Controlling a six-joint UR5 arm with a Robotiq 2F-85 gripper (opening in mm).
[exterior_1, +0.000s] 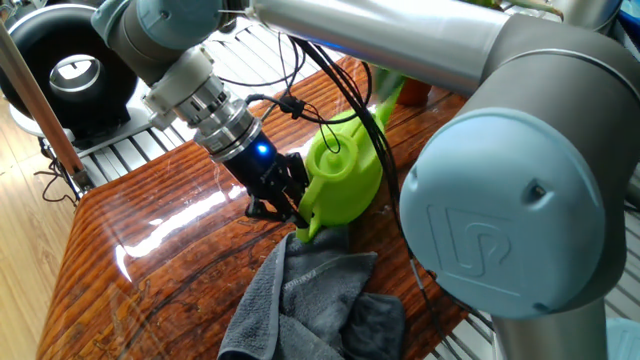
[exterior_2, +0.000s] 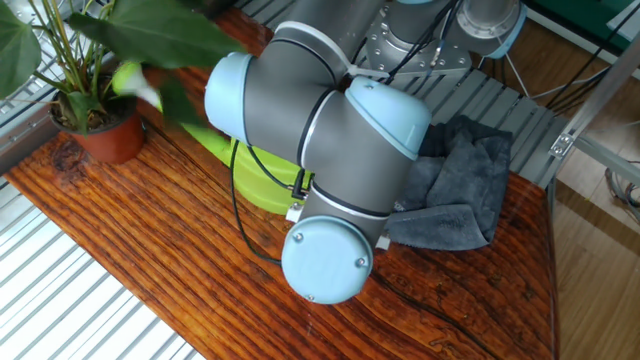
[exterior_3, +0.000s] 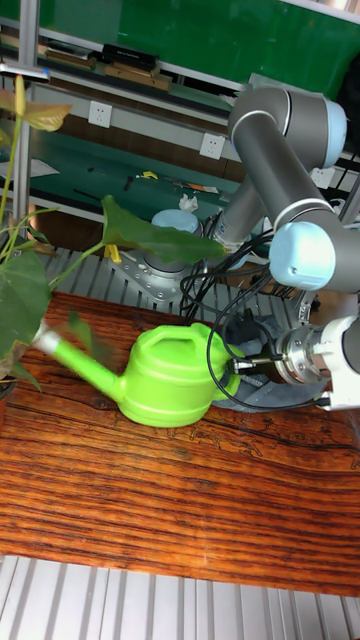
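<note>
A bright green watering can (exterior_1: 345, 185) is over the wooden table, its long spout pointing at the potted plant (exterior_3: 23, 293). My gripper (exterior_1: 298, 212) is at the can's handle side, its black fingers closed about the handle. In the third exterior view the gripper (exterior_3: 241, 366) meets the handle from the right of the can (exterior_3: 170, 379). The second exterior view shows only part of the can (exterior_2: 262, 180), as the arm covers the gripper and handle. Whether the can's base touches the table is hard to tell.
A crumpled grey towel (exterior_1: 300, 300) lies beside the can, near the robot's base. The plant's reddish-brown pot (exterior_2: 110, 137) stands at the table edge, with leaves (exterior_2: 150, 38) hanging over the spout. Bare wood (exterior_3: 192, 512) stretches across the table's front. Black cables loop near the can.
</note>
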